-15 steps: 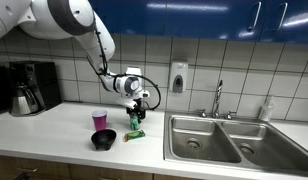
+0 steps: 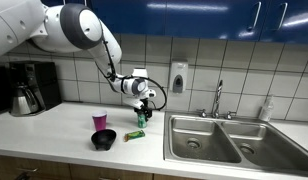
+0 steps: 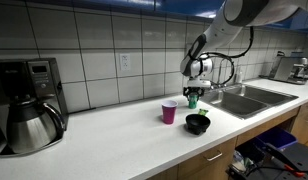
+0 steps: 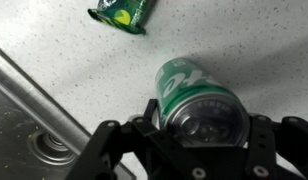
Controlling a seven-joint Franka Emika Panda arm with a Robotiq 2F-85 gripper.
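Observation:
A green-and-white can (image 4: 182, 78), with white lettering on its side and its round top towards the camera, is between the fingers of my gripper in the wrist view. In exterior view 1 my gripper (image 2: 142, 111) is shut on the upper part of this green can, which looks upright at the counter's back, left of the sink. Exterior view 2 shows the can (image 3: 192, 102) beneath the arm. I cannot tell whether its base touches the counter.
A shiny green packet (image 2: 134, 135) lies in front of the can. A black bowl (image 2: 103, 140) and a magenta cup (image 2: 99, 122) stand to its left. The double sink (image 2: 201, 127) borders the right side. Much of the white counter (image 3: 94, 145) is bare.
My gripper and the green can have shifted a little to the right, towards the sink. The packet, bowl and cup have stayed put.

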